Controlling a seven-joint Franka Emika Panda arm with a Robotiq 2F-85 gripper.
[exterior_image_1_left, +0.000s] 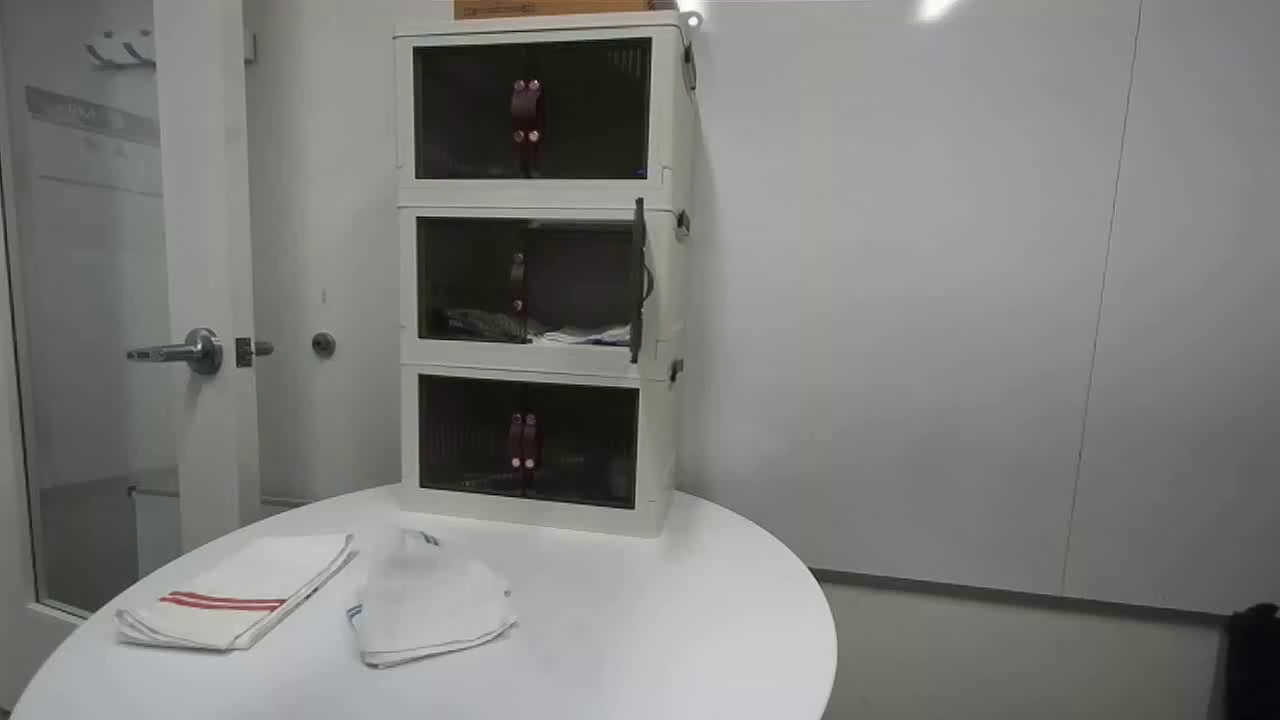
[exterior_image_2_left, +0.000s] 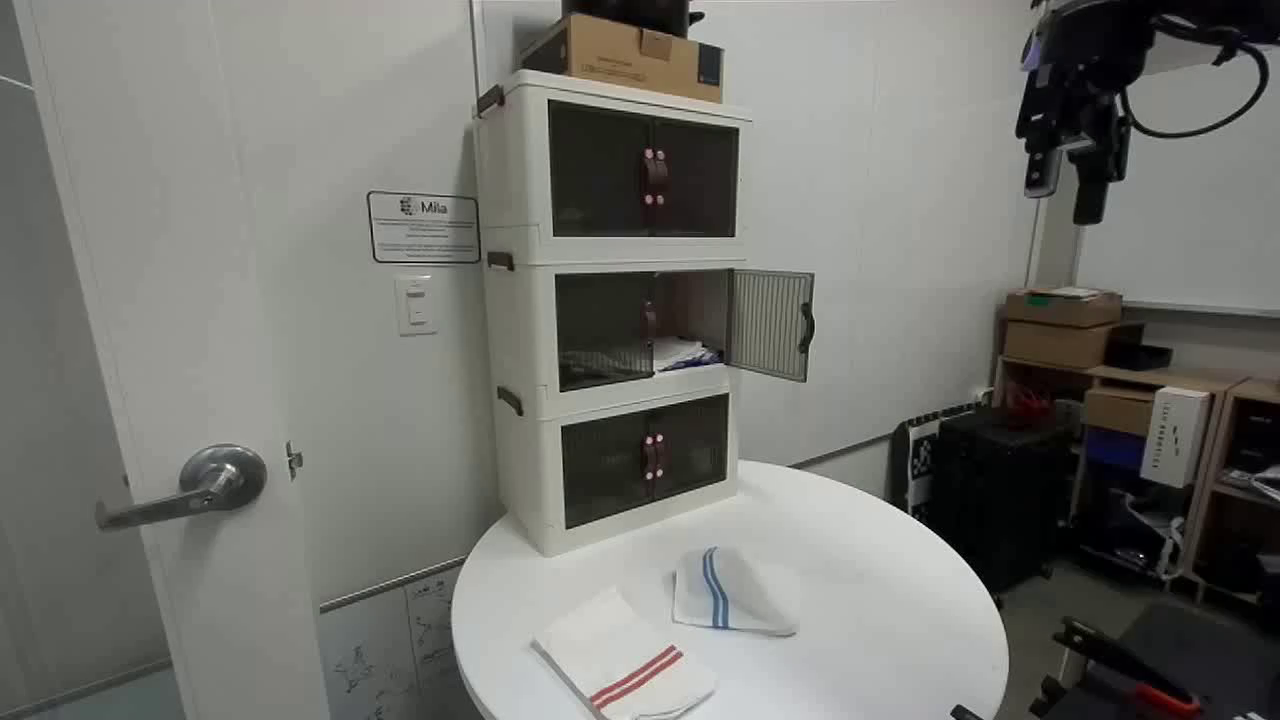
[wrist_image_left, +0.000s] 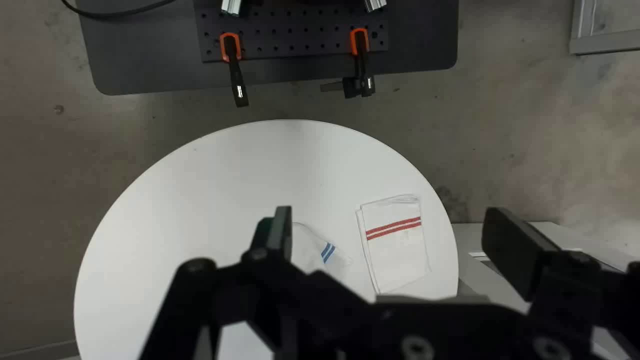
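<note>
My gripper (exterior_image_2_left: 1066, 206) hangs high above the right side of the table, its fingers spread and empty. In the wrist view its two dark fingers stand wide apart over the round white table (wrist_image_left: 180, 198). On that table lies a white cloth with blue stripes (exterior_image_2_left: 734, 592), loosely folded; the gripper partly covers it in the wrist view. Beside it rests a flatter folded white cloth with red stripes (exterior_image_2_left: 626, 658). Behind them rises a white three-tier cabinet (exterior_image_2_left: 518, 312). Its middle right door (exterior_image_2_left: 770, 324) is swung out, and some white cloth (exterior_image_2_left: 681, 353) lies inside that compartment.
The upper and lower cabinet doors are closed. A cardboard box (exterior_image_2_left: 624, 54) sits on top of the cabinet. A black bench with orange clamps (wrist_image_left: 231, 48) stands apart from the table edge. The table's right part is bare in the first exterior view.
</note>
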